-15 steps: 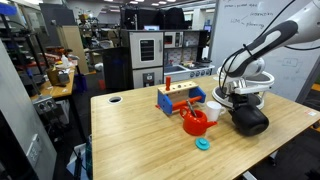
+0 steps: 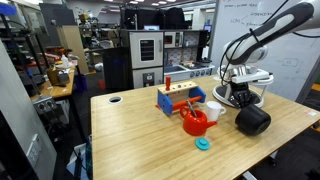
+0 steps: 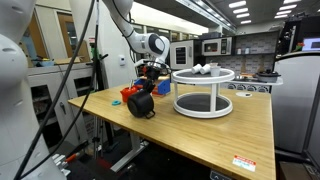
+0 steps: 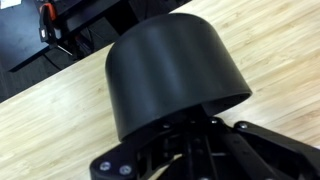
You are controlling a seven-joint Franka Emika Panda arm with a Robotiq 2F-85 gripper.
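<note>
A black cylindrical pot (image 2: 253, 120) stands tilted over near the right end of the table, and in exterior view 2 the pot (image 3: 142, 106) appears just below the gripper. Its dark side (image 4: 170, 65) fills the middle of the wrist view, with the rim running right by the fingertips. My gripper (image 2: 242, 98) is shut at that rim. Whether the thin rim is pinched between the fingers is hidden, and I cannot tell if the pot touches the table.
A white mug (image 2: 214, 110), a red pot (image 2: 196, 124), a blue lid (image 2: 202, 144) and a blue-and-red toy (image 2: 178, 97) stand left of the black pot. Behind it is a round white stand (image 3: 204, 76). The table's left half is mostly clear.
Over the last second the arm has shifted slightly, and the black pot has moved a little right and turned with it. The other objects have stayed put.
</note>
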